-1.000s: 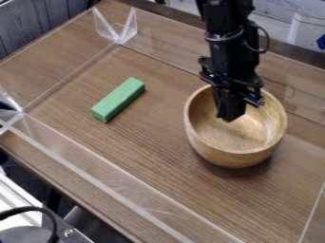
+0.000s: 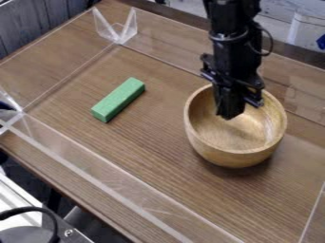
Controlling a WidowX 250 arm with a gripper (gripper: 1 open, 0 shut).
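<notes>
The black gripper (image 2: 229, 104) hangs over the back half of a round wooden bowl (image 2: 234, 142), its lower end at or just above the bowl's opening. It appears shut; nothing shows held, though its tips are dark and hard to make out. A green block (image 2: 118, 100) lies on the wooden table to the left of the bowl, apart from it.
The table (image 2: 102, 171) is mostly clear on the left and in front. Clear plastic brackets stand at the back left (image 2: 117, 28) and left edge. A black round object with a cable (image 2: 32, 233) is at the bottom left corner.
The gripper has shifted very slightly over the bowl. The bowl and green block look unmoved.
</notes>
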